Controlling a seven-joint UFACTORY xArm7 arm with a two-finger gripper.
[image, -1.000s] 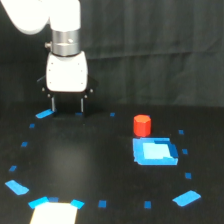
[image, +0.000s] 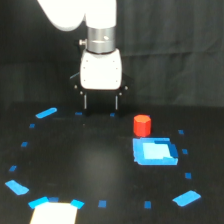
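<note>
My gripper (image: 101, 100) hangs from the white arm above the back of the dark table, left of centre. Its two thin fingers point down and stand well apart, with nothing between them. To its right, and lower in the view, a red block (image: 142, 126) stands just behind a blue tray (image: 138, 152) with a pale inside. From this angle I cannot tell whether the block touches the tray's back edge.
A light-coloured rectangle lies at the front left, cut off by the frame's lower edge. Blue tape strips (image: 187, 198) and small blue squares mark the black tabletop (image: 90, 160). The middle is bare.
My arm and gripper have moved right and slightly down in the view, closer to the red block. The fingers are still apart. The block and tray have not moved.
</note>
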